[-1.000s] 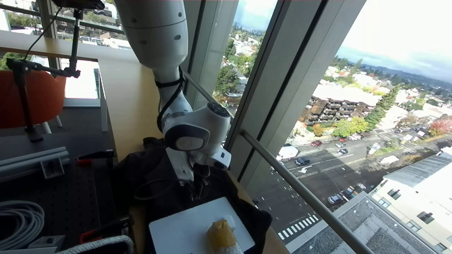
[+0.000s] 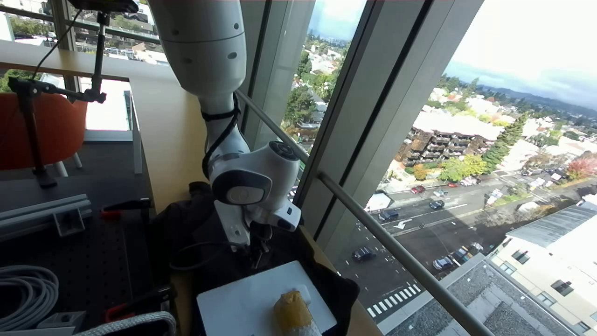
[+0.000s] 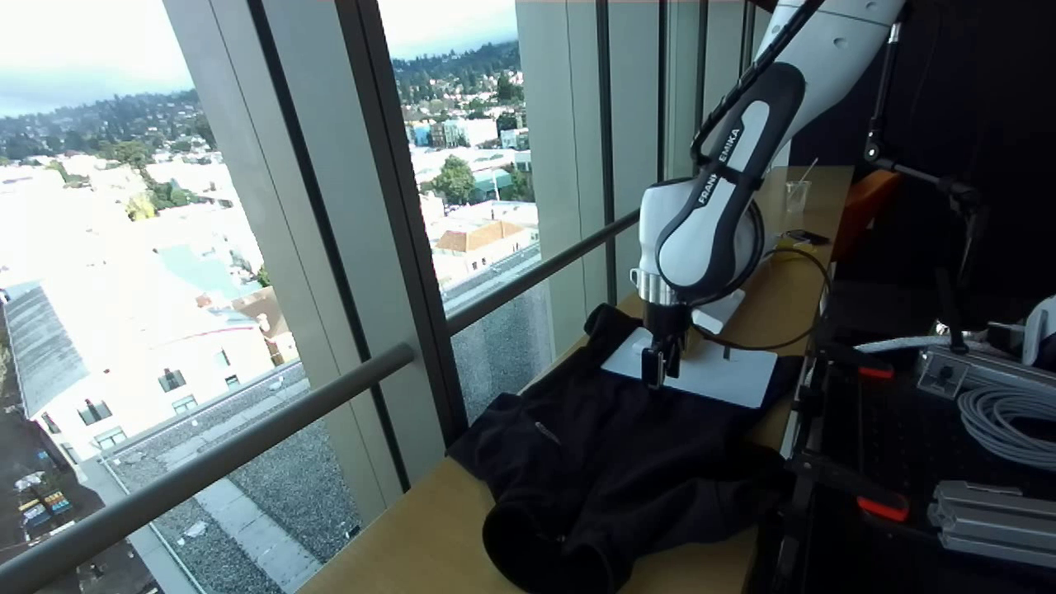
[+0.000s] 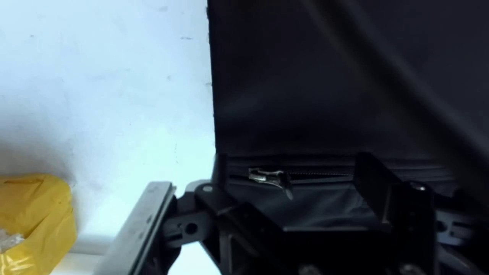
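Observation:
Dark cloth with a zipper, apparently a jacket [image 3: 634,455], is spread over the wooden ledge. In the wrist view its metal zipper pull [image 4: 271,177] lies between the parted fingers of my gripper, with dark gaps on both sides. The fingers stand apart and no contact with the pull shows. A white board [image 4: 105,91] rests on the cloth, its edge close to my left finger [image 4: 220,170]. In the second exterior view the gripper [image 3: 661,368] points down near the board's edge; its height over the cloth is hard to judge.
A yellow-wrapped item [image 2: 294,311] sits on the white board. The window railing [image 2: 392,246] runs along one side of the ledge. On the other side, a black table [image 2: 72,252] carries coiled cable [image 2: 25,297] and clamps with red parts.
The arm has shifted slightly to the left in the first exterior view, gripper included. The board and the yellow item have stayed in place.

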